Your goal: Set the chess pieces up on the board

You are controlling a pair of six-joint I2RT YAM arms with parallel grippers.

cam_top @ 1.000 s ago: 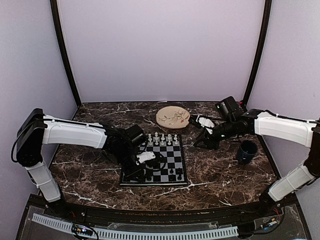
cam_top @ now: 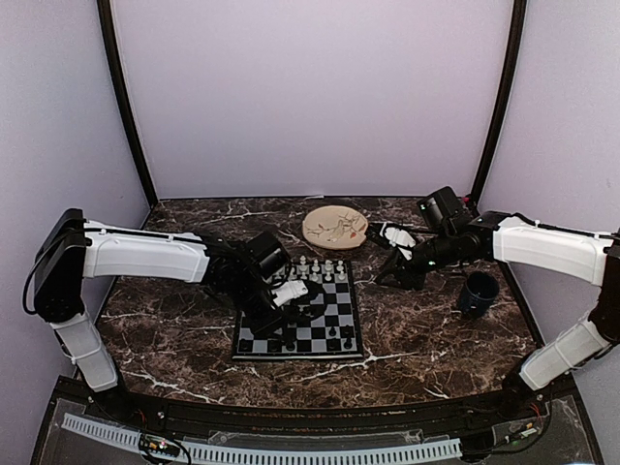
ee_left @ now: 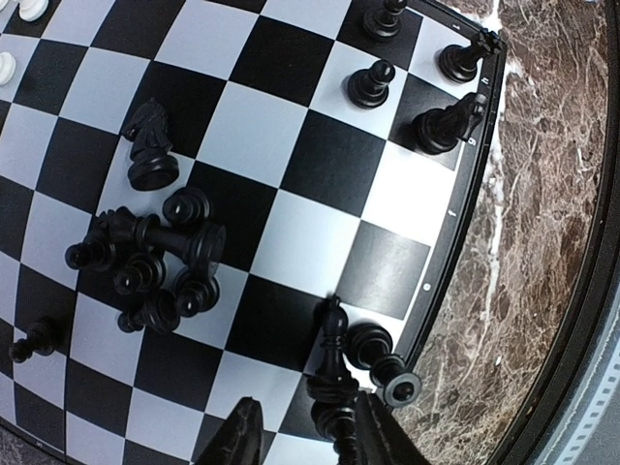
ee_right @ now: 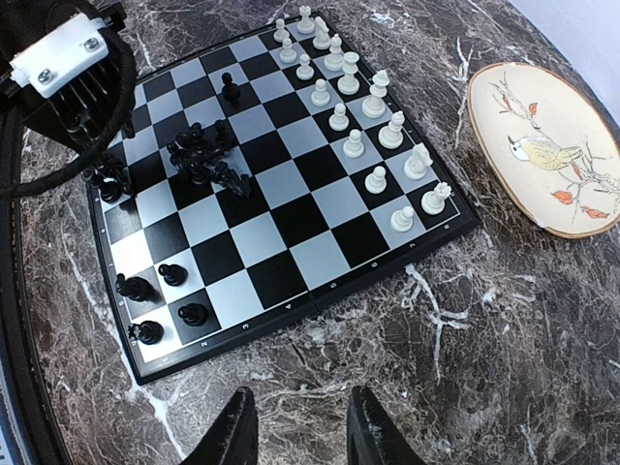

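The chessboard [cam_top: 334, 320] lies on the marble table, with white pieces [ee_right: 354, 145] standing in two rows along one side. A tangle of fallen black pieces [ee_left: 160, 242] covers the board's middle. At its near edge stand two black pawns [ee_left: 368, 85], a black knight [ee_left: 449, 124] and another black piece [ee_left: 470, 55]. Above the near side hovers my left gripper, open; a black piece [ee_left: 332, 354] and others lie close to its right finger [ee_left: 380, 421]. My right gripper is open over bare table, nothing between its fingers.
A round plate [ee_right: 499, 145] with a bird picture lies behind the board. At the right of the table is a dark cup [cam_top: 478, 294]. Bare marble [cam_top: 407, 329] separates the board from the cup.
In the top view, my left gripper has moved slightly away from the near edge and a little to the right. The right arm looks the same, and the standing pieces show no clear shift.
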